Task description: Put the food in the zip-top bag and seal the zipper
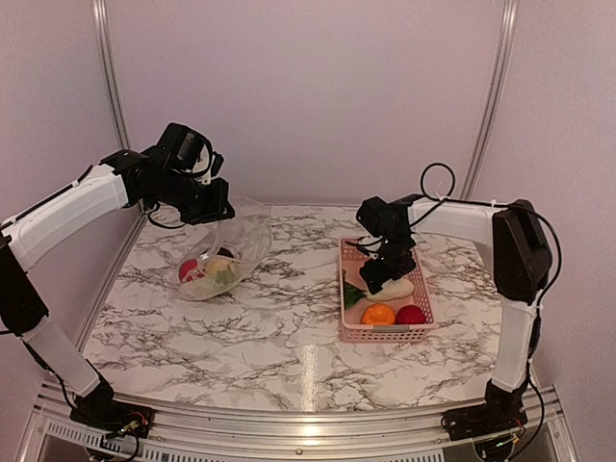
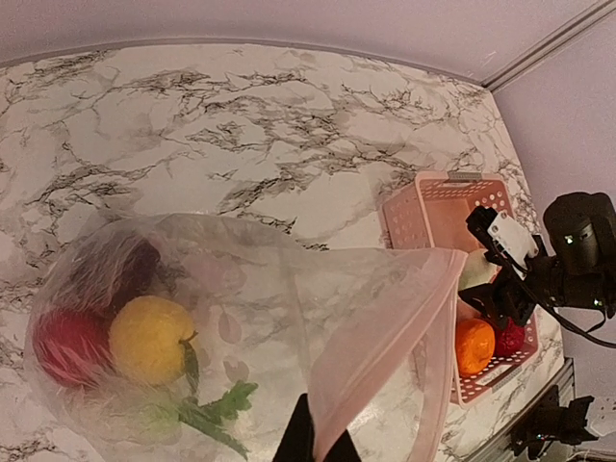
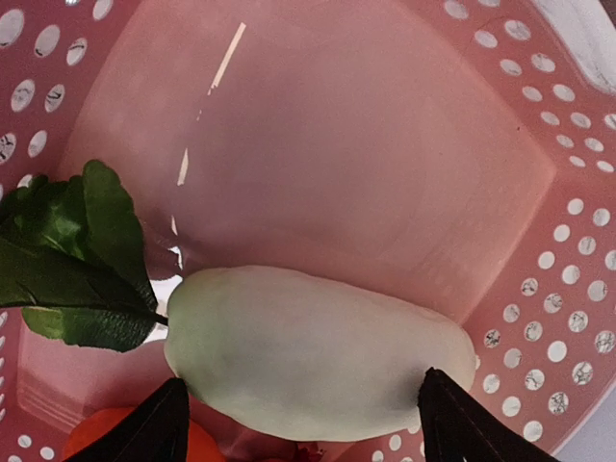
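Observation:
The clear zip top bag [image 2: 231, 289] hangs from my left gripper, which is shut on the film at its mouth. Inside the bag lie a red fruit [image 2: 72, 345], a yellow fruit [image 2: 151, 340], a dark purple item [image 2: 135, 274] and some greenery. In the pink basket [image 1: 384, 333], a white radish [image 3: 318, 351] with green leaves [image 3: 82, 255] lies crosswise. My right gripper is down over it, fingers part open, one finger by the leaf end and the other overlapping the far end. An orange [image 1: 378, 315] and a red fruit [image 1: 411, 316] sit beside the radish.
Basket walls [image 3: 568, 318] stand close around my right gripper. Bare marbled table [image 1: 289, 327] lies between bag and basket. The basket's far half is empty.

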